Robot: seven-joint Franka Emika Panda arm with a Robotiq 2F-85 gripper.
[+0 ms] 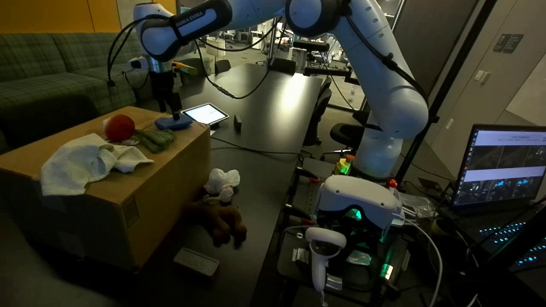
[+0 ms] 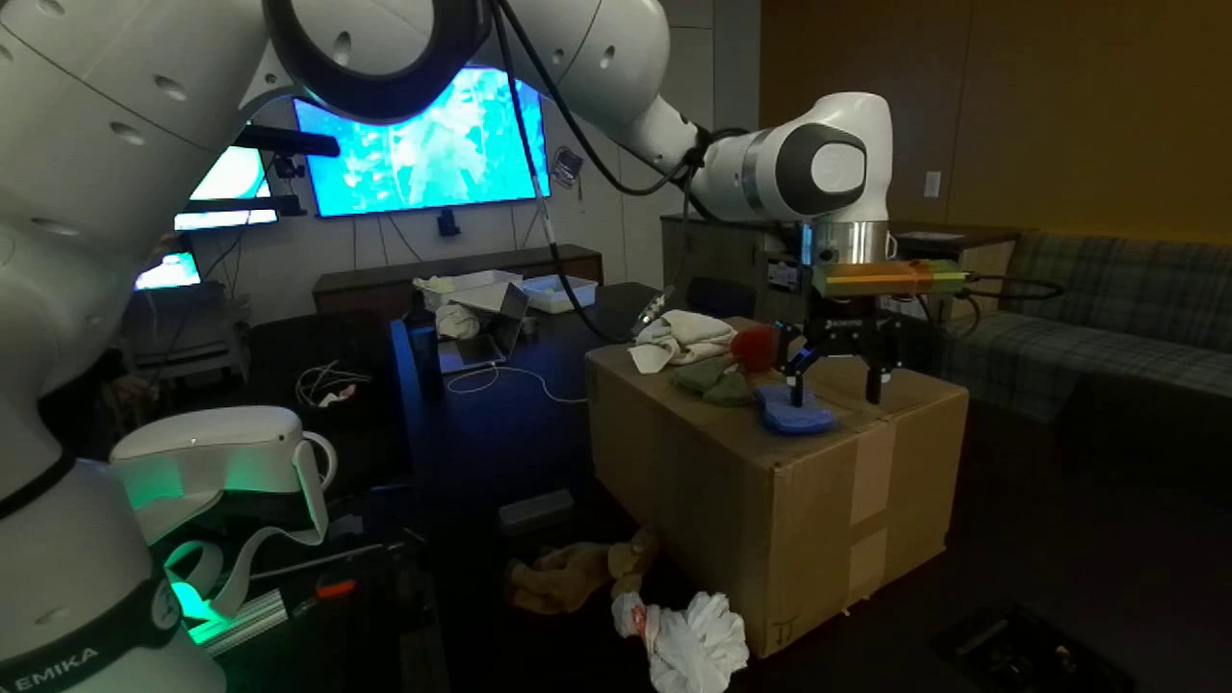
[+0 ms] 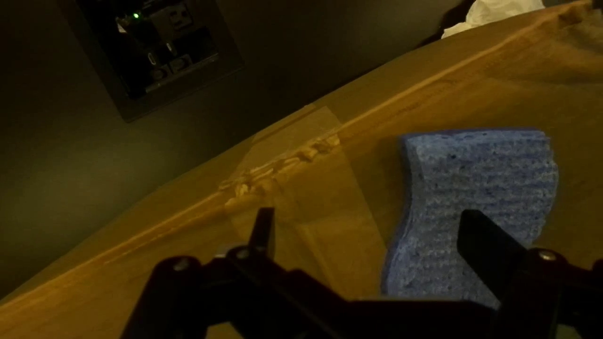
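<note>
A blue sponge (image 3: 469, 197) with a ridged top lies flat on the cardboard box (image 2: 693, 462), near one edge of its top. My gripper (image 2: 834, 398) is above that edge with its fingers wide apart and nothing held between them. In the wrist view, the right finger (image 3: 486, 248) overlaps the sponge, while the left finger (image 3: 263, 234) is off it, over a strip of tape on the cardboard. Whether the right finger presses on the sponge, I cannot tell.
A red ball (image 1: 120, 128), a green cloth (image 1: 155, 140) and a white towel (image 1: 82, 161) share the box top. Down on the dark table (image 1: 251, 169) lie a white plastic bag (image 1: 222, 181), a brown plush toy (image 1: 220, 222) and a tablet (image 1: 205, 113).
</note>
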